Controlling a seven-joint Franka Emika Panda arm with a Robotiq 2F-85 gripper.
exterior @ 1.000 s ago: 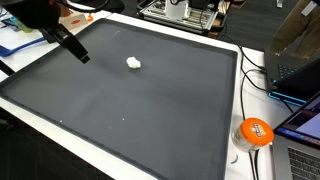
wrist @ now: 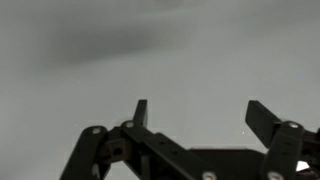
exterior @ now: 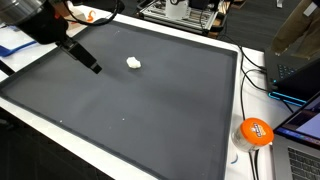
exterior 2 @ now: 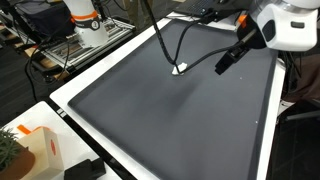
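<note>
A small white crumpled-looking object [exterior: 133,62] lies on the dark grey tabletop [exterior: 150,110]; exterior view 2 has the same white object [exterior 2: 179,69] near the upper middle. My gripper is open, its two black fingers [wrist: 140,113] wide apart with only blurred grey surface between them. In exterior view 1 the gripper [exterior: 97,69] points down over the left part of the table, to the left of the white object and apart from it. How high its tips are above the surface is hard to tell.
An orange-lidded jar [exterior: 253,134] stands on the white right edge beside a laptop [exterior: 298,158]. A black cable [exterior 2: 160,40] hangs from the arm above the table. Most of the grey surface is bare.
Over the last second the gripper moved a little right, and came down or nearer to the camera. The white object has stayed in place.
</note>
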